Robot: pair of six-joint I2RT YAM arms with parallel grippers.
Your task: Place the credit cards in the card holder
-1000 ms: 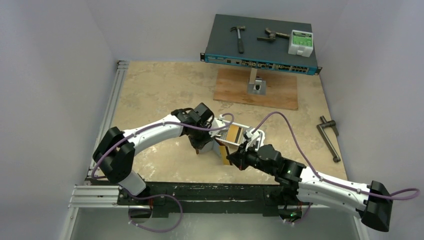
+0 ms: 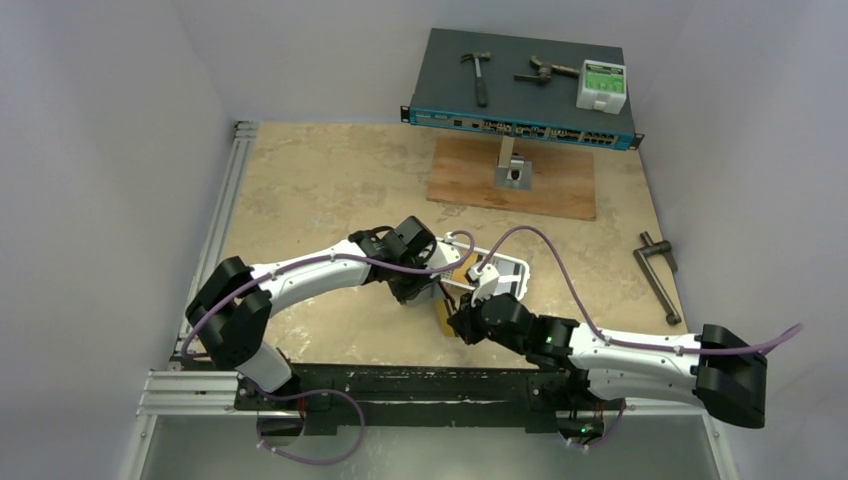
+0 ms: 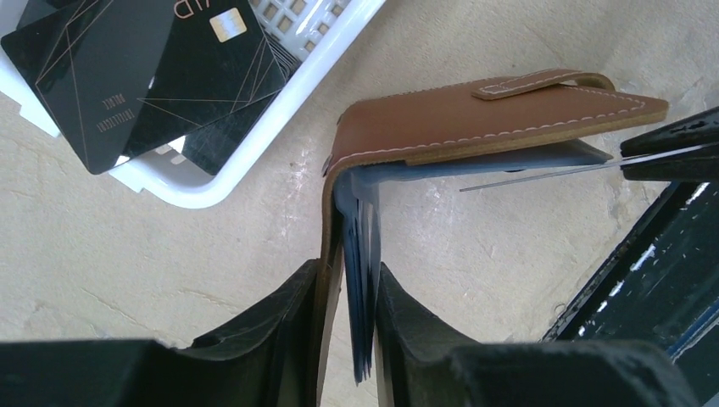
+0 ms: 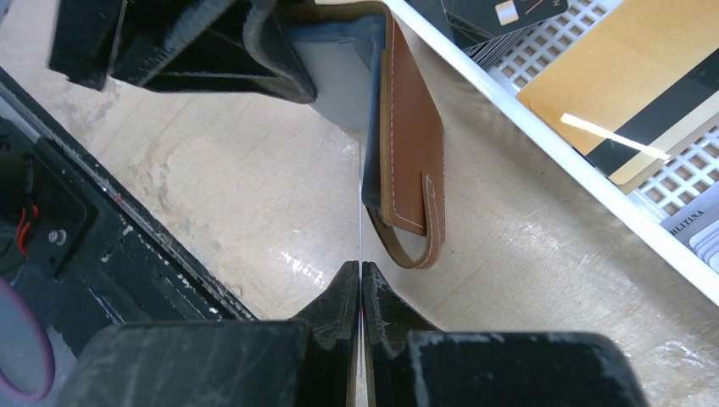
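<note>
A brown leather card holder (image 3: 500, 119) with blue inner sleeves stands folded open in the left wrist view; my left gripper surrounds its upright side, fingers partly apart, with leather and sleeves between them. My right gripper is shut on a thin card seen edge-on, which reaches toward the sleeves. A white basket (image 2: 508, 262) holds black cards (image 3: 102, 68), gold cards (image 4: 619, 59) and pale cards (image 4: 695, 216).
A network device (image 2: 520, 70) with hammers and a box stands at the back on a wooden board (image 2: 460, 180). A metal tool (image 2: 655, 280) lies at the right edge. The back left table is clear.
My right arm has moved left toward the card holder. My left gripper has shifted slightly to the right.
</note>
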